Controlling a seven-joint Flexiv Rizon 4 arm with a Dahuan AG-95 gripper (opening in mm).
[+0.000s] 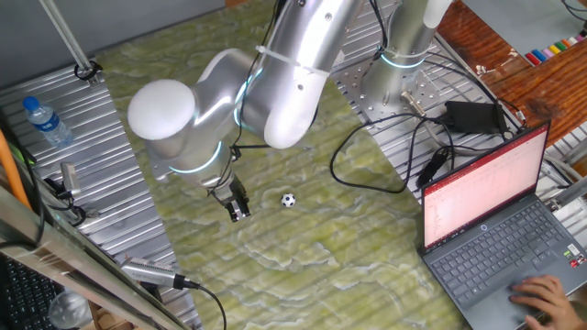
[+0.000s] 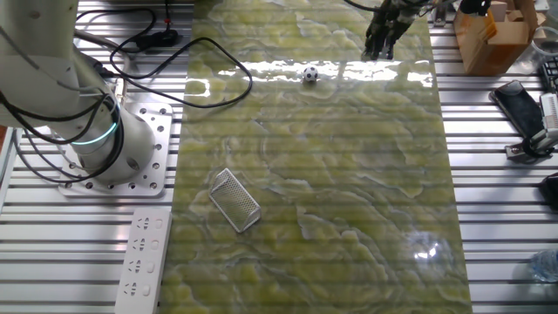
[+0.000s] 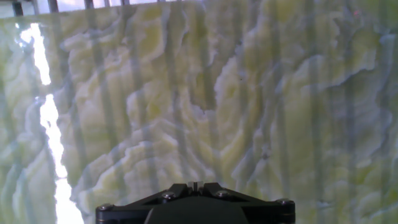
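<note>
A small black-and-white ball (image 1: 289, 200) rests on the green marbled mat (image 1: 303, 266), and exterior view 2 has the same ball (image 2: 310, 74) near the mat's far part. My black gripper (image 1: 239, 216) points down over the mat, apart from the ball and to its left. From the other side, the gripper (image 2: 377, 54) appears at the top, right of the ball. In the wrist view the gripper is shut, its fingertips together, with nothing visible held and only bare mat ahead. A metal grater (image 2: 234, 201) lies flat on the mat, well away from the gripper.
An open laptop (image 1: 495, 238) with a person's hand (image 1: 543, 298) on it stands at the right. A black cable (image 1: 335, 170) loops onto the mat. A power strip (image 2: 144, 262) lies beside the mat. Much of the mat is clear.
</note>
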